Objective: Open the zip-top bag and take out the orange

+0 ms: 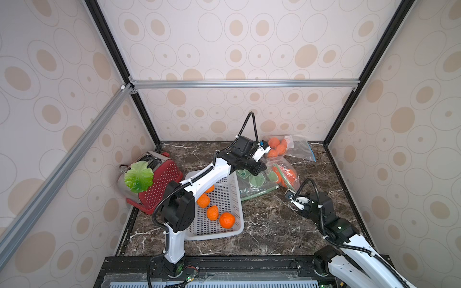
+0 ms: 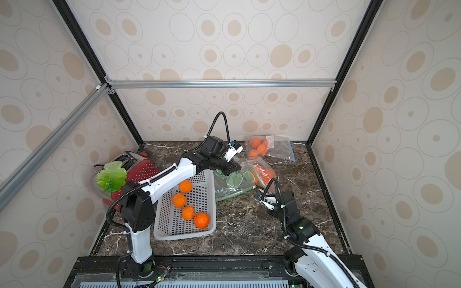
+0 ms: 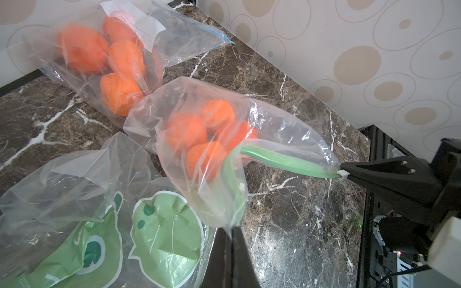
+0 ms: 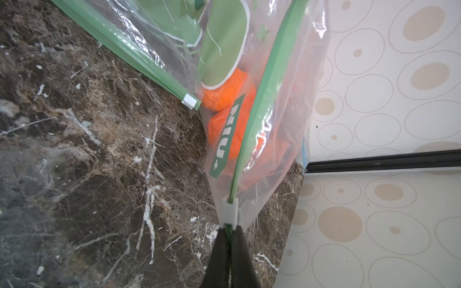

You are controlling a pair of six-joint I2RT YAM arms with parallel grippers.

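A clear zip top bag [image 3: 187, 103] with several oranges [image 3: 218, 113] inside rests on the counter, its green zip strip [image 3: 288, 161] bent and slack in the left wrist view. My left gripper is shut on a gathered corner of that bag, near one end of the strip. At the opposite end, my right gripper is shut on the zip's end, right by the white slider [image 4: 230, 212]. In the right wrist view the two edges of the strip lie close together. Whether the mouth is parted anywhere cannot be told.
An emptied-looking green-printed bag [image 3: 168, 230] lies flat beside it. Behind is another bag of oranges [image 1: 277, 145]. A white basket [image 1: 238, 225] with loose oranges [image 1: 227, 220] stands left; a red perforated basket [image 1: 168, 180] leans beyond. The front counter is clear.
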